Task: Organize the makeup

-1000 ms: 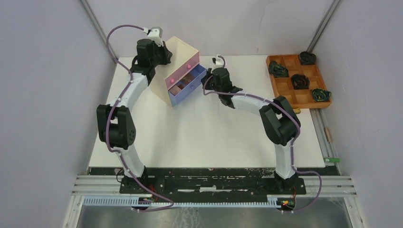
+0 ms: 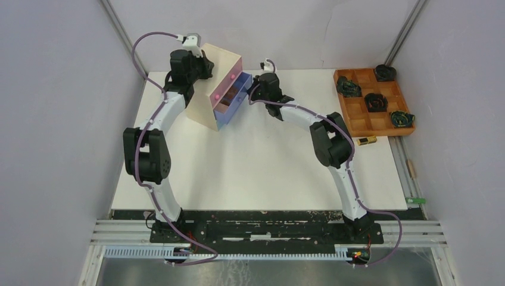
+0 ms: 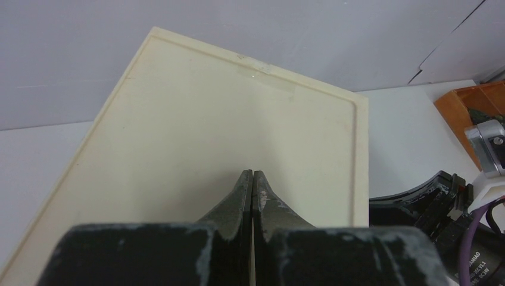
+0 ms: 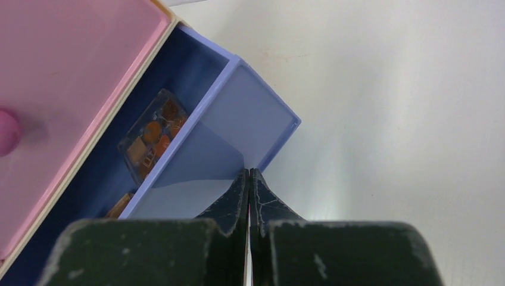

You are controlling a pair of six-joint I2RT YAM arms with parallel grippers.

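A cream cabinet (image 2: 217,59) with a pink upper drawer (image 4: 71,71) stands tilted at the back left. Its blue lower drawer (image 4: 232,131) is pulled out, with makeup palettes (image 4: 153,136) inside. My left gripper is shut at the cabinet's cream top; whether anything is between its fingers is hidden. My right gripper is shut against the outer front of the blue drawer, with nothing visible between its fingertips.
A wooden compartment tray (image 2: 369,125) with dark items stands at the right, a small yellow item (image 2: 366,140) below it. The front middle of the white table (image 2: 256,173) is clear.
My right arm has moved left toward the cabinet. The cabinet and drawer have shifted left and turned, with the drawer front now more upright in the top view.
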